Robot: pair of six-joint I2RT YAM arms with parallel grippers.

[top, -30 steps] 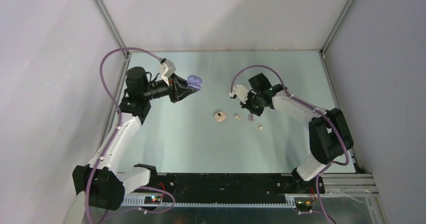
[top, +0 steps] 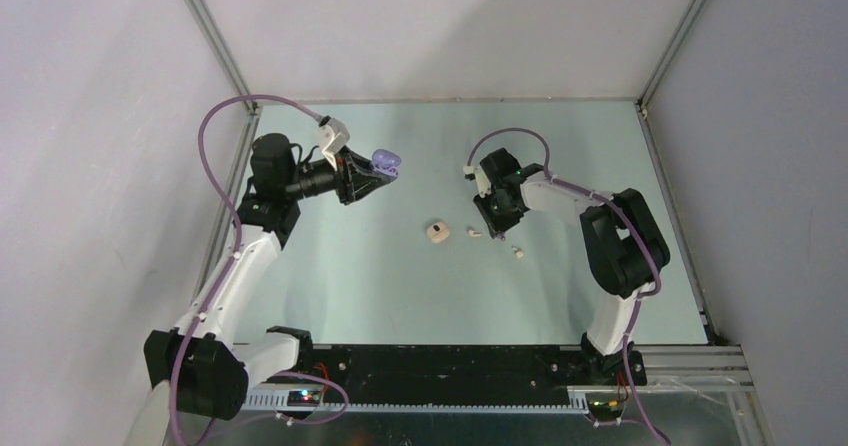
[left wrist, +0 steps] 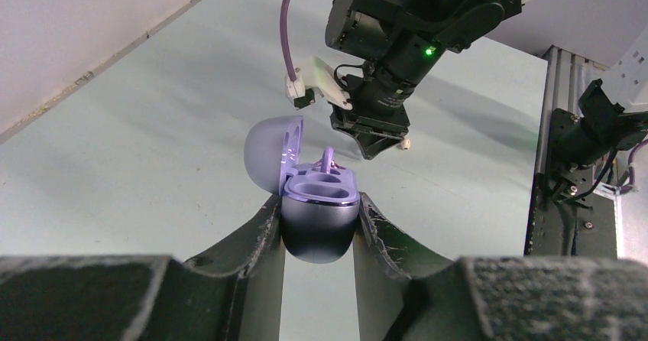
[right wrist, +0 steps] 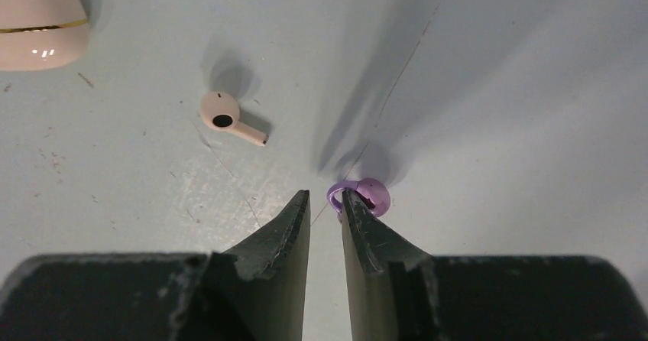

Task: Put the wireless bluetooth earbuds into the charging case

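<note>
An open purple charging case (left wrist: 319, 211) is held up in my left gripper (top: 374, 178), its lid raised and one stem standing in it. My right gripper is open, pointing down at the purple earbud (right wrist: 370, 192) on the table, which lies at or just beyond its fingertips, partly behind the right finger. A cream earbud (right wrist: 237, 119) lies apart, up and left of the purple one in the right wrist view.
A pale pink case (top: 438, 232) lies on the table between the arms, and another small cream piece (top: 519, 253) lies nearer the front. The rest of the table (top: 400, 296) is mostly clear.
My right gripper has moved down over the purple earbud, its elbow swinging left. The left arm holds the case in the same place.
</note>
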